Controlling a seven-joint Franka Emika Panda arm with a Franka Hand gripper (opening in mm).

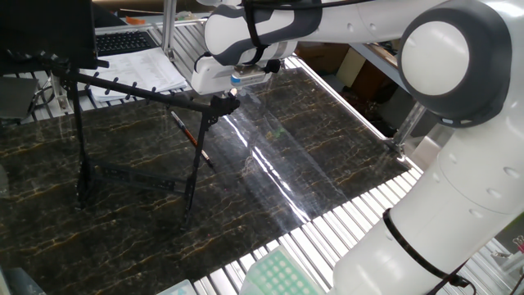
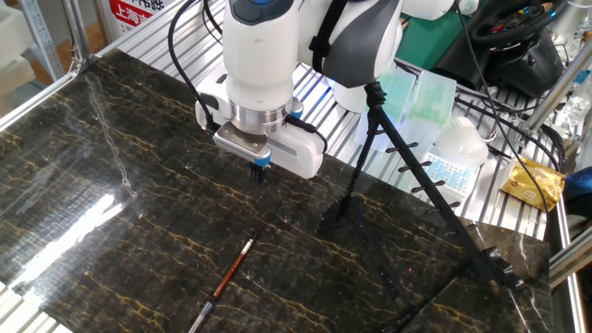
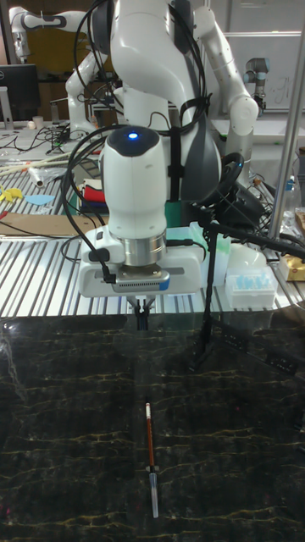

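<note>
A slim pen-like stick with a reddish-brown shaft (image 2: 229,274) lies on the dark marbled board; its far tip is white and its near end is clear or pale. In exterior view 3 the same stick (image 3: 152,445) points roughly away from the camera, in front of the arm. My gripper (image 3: 142,318) hangs above the board, beyond the stick's far end and apart from it. Its short dark fingers (image 2: 258,174) sit close together, with nothing visible between them. In exterior view 1 the black frame partly hides the fingertips, while the stick (image 1: 188,135) lies behind the frame's leg.
A black folding stand (image 1: 135,176) rises from the board close beside the stick and gripper. Pale green boxes (image 2: 427,97) and a yellow packet (image 2: 534,183) occupy the slatted table (image 1: 332,238) past the board's edge. Much of the board (image 1: 303,106) is bare.
</note>
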